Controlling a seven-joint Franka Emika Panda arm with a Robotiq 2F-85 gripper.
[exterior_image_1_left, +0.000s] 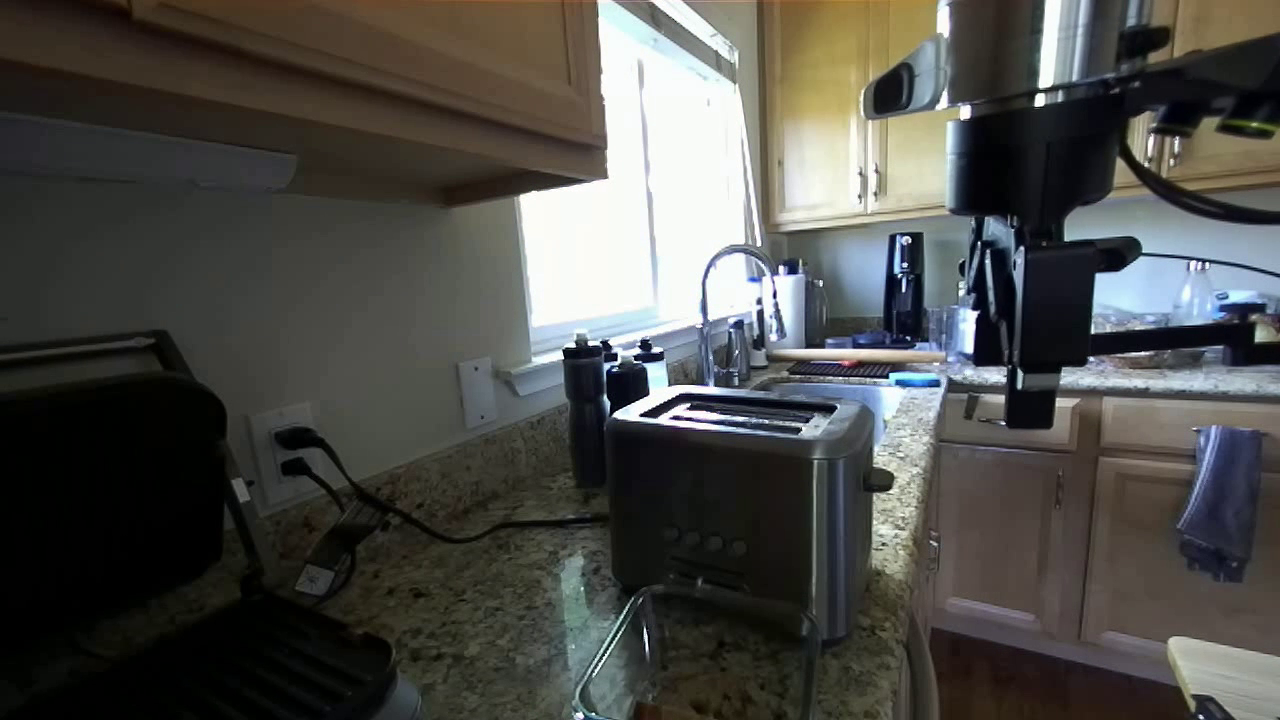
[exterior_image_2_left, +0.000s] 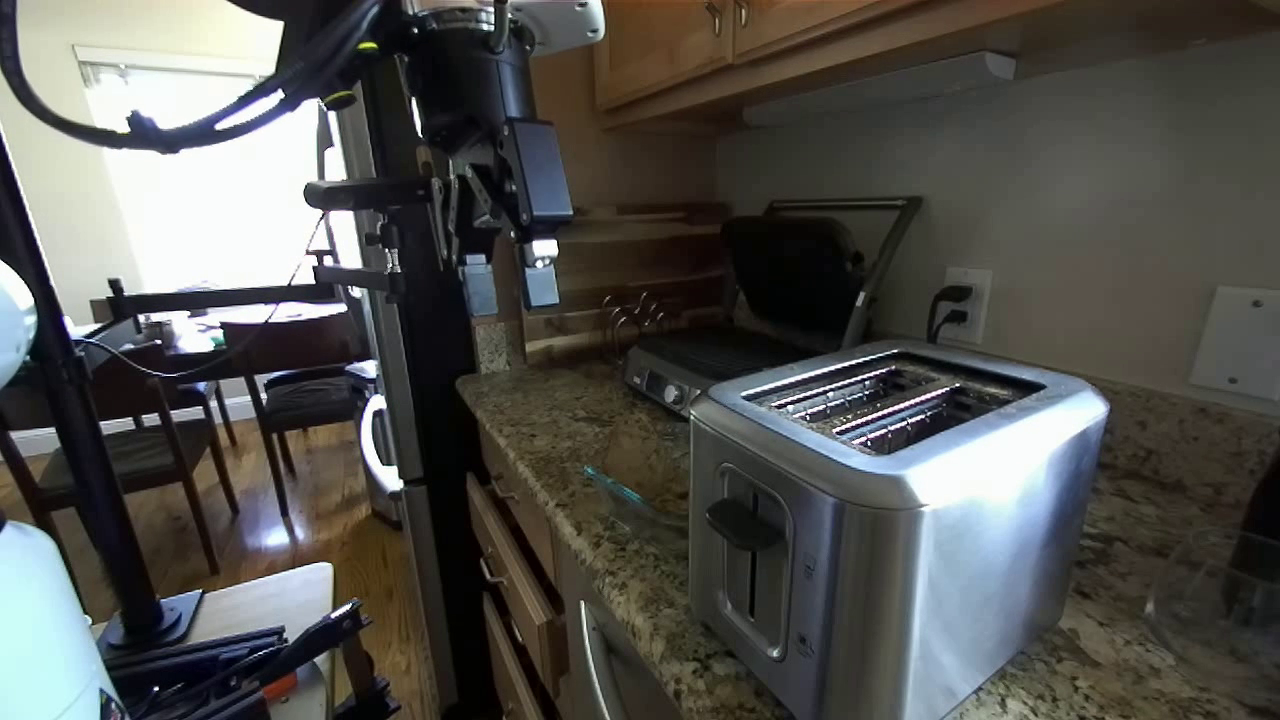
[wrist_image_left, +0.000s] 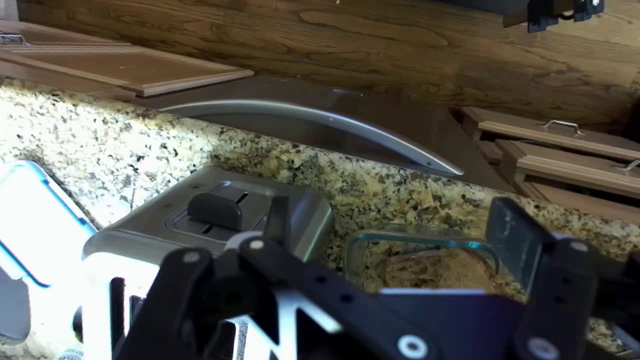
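My gripper stands open over the counter's edge region, its two fingertips apart and pointing down with nothing between them. In the wrist view one of its fingers shows over the toaster and the other beside the glass dish. The silver toaster rests upright on the counter, its top slots looking empty and its lever on the front end. Next to it lies a clear glass dish holding a piece of bread. From exterior view 1, the gripper appears above and right of the toaster.
An open grill press stands beyond the dish. Dark bottles are behind the toaster, near the sink. A black power cord crosses the counter by the wall. Cabinets overhang the counter.
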